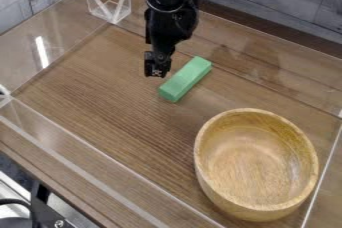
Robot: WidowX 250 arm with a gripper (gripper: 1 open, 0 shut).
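My black gripper (156, 62) hangs over the wooden table at the upper middle, just left of a green block (185, 79) lying at a slant. The fingertips are small and dark in this view; whether they are open or shut is hard to tell. The block is fully visible.
A large tan round bowl (257, 162) fills the lower right. The wooden tabletop (94, 102) is clear on the left. White brackets stand at the top left and left edge, and a black cable lies at the lower left corner.
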